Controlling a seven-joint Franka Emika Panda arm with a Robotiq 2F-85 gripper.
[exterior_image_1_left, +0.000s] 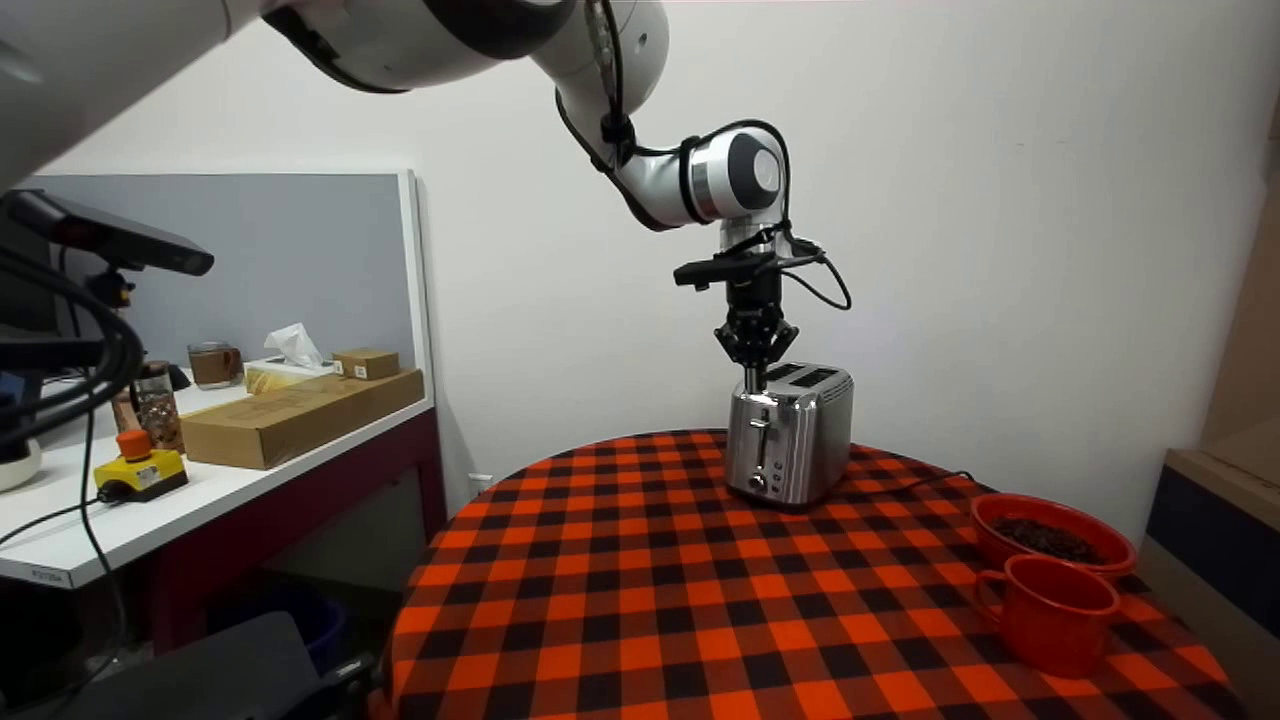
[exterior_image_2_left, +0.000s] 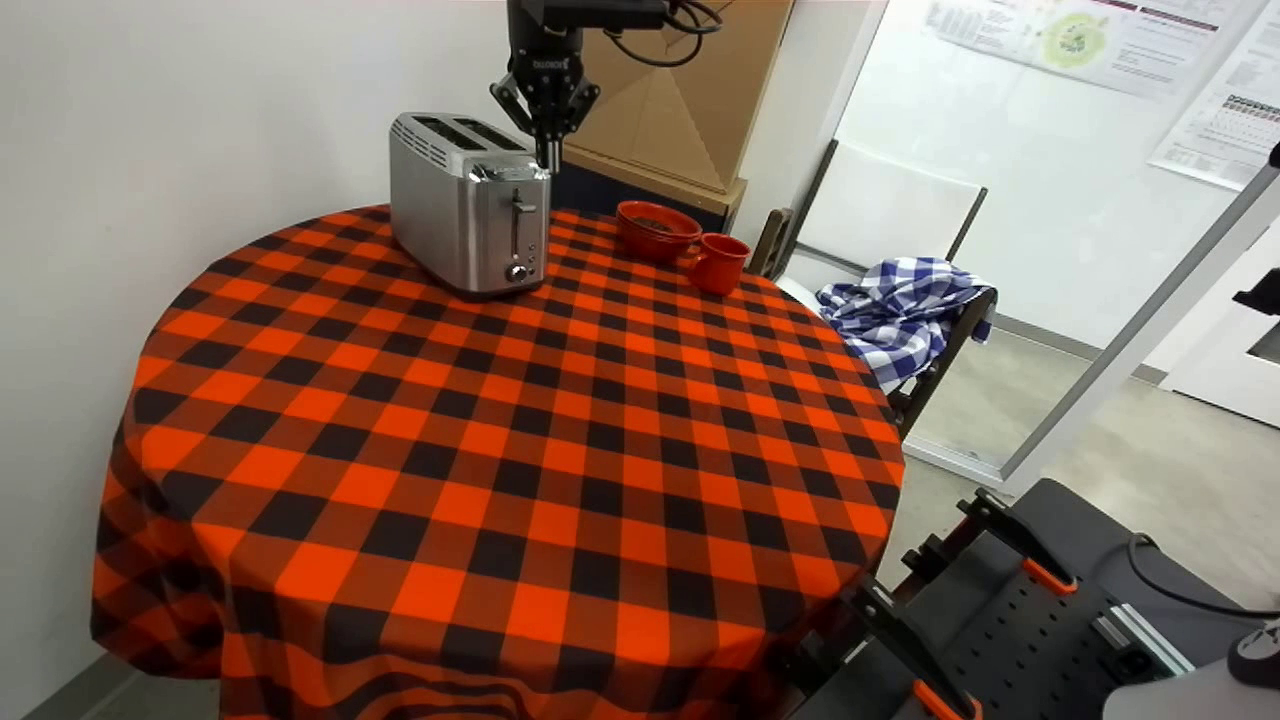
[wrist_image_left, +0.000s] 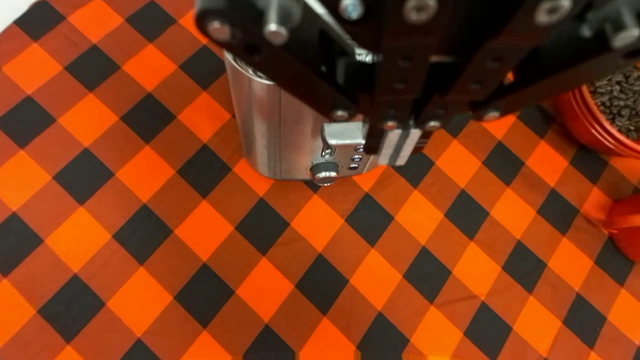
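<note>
A silver two-slot toaster (exterior_image_1_left: 786, 442) stands upright on the checked table. Its front lever (exterior_image_2_left: 517, 214) sits near the top of its track, and both slots look empty from here. My gripper (exterior_image_1_left: 753, 386) is shut, pointing straight down at the toaster's front upper edge. In the second exterior view my fingertips (exterior_image_2_left: 549, 160) overlap the front top corner above the lever. From the wrist, the shut fingers (wrist_image_left: 399, 147) appear beside the lever knob (wrist_image_left: 345, 132) and the dial (wrist_image_left: 325, 174). Nothing shows between them. Whether they touch the toaster, I cannot tell.
On the right of the table are a red bowl (exterior_image_1_left: 1053, 534) of dark beans and a red mug (exterior_image_1_left: 1056, 614). A cord (exterior_image_1_left: 921, 482) runs behind the toaster. The checked tablecloth (exterior_image_2_left: 480, 480) is bare in front.
</note>
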